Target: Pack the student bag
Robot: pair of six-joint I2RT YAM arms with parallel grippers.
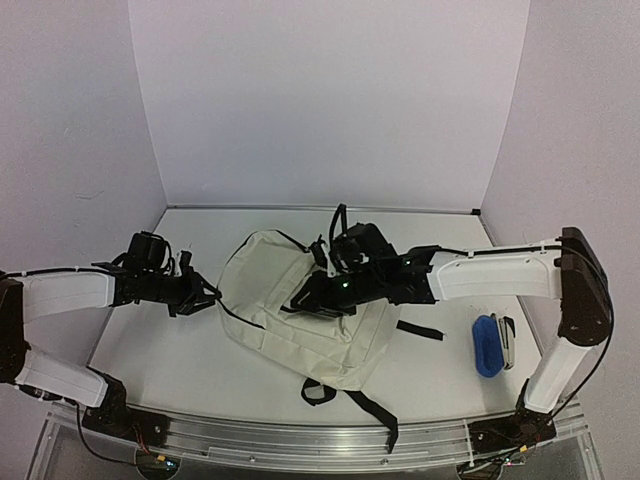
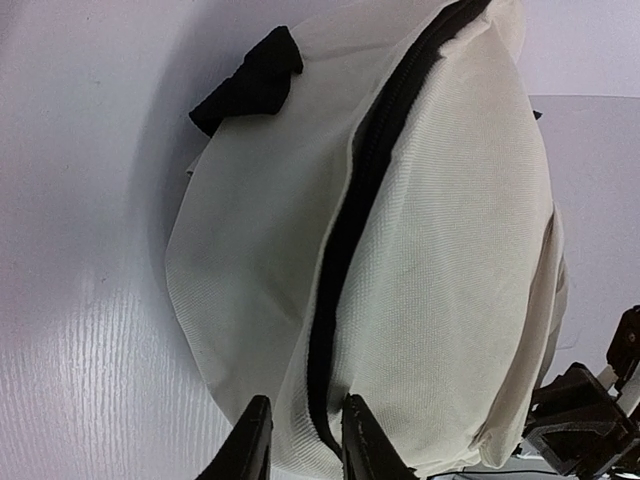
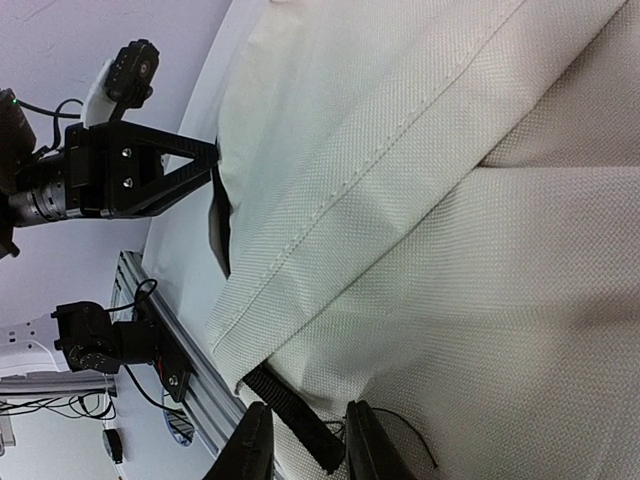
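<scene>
The cream cloth bag [image 1: 285, 335] lies flat on the table, its black zip [image 2: 360, 200] running along one edge. In the left wrist view my left gripper stands open, with the zipped edge between its fingers at the bag's left side. My right gripper is over the middle of the bag, fingers apart. A short black strip [image 3: 290, 410] on the cloth reaches between those fingers; whether they touch it I cannot tell. To the right, clear of both grippers, lie a blue case [image 1: 487, 346] and a thin book-like item [image 1: 507, 342].
Black straps [image 1: 375, 408] trail from the bag toward the front metal rail [image 1: 330, 445]. Another strap [image 1: 420, 330] sticks out to the right. Bare table [image 1: 155, 365] shows at front left; walls stand at the back and sides.
</scene>
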